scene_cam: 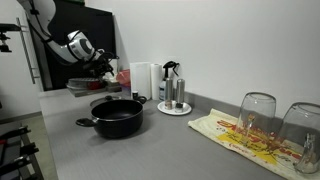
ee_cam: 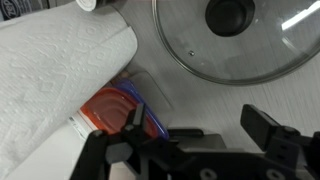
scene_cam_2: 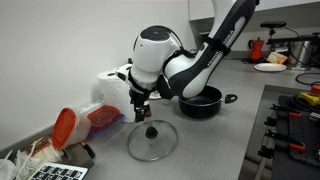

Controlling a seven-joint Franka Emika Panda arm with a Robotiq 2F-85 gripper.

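My gripper is open, its dark fingers wide apart with nothing held between them. In the second exterior view the gripper (scene_cam_2: 138,108) hangs above the counter, close to the glass lid (scene_cam_2: 165,150) with its black knob (scene_cam_2: 151,132). The lid (ee_cam: 210,65) lies flat, ahead of the fingers in the wrist view, partly cut off by the frame's top edge. A black pot (scene_cam: 118,122) stands uncovered on the counter, apart from the lid and gripper.
A paper towel roll (ee_cam: 60,70) and red-lidded containers (ee_cam: 110,110) lie near the gripper on one side. Shakers (scene_cam: 180,92) on a plate, a yellow-printed towel (scene_cam: 225,130) and upturned glasses (scene_cam: 256,115) line the wall. The counter (scene_cam: 180,150) in front is bare.
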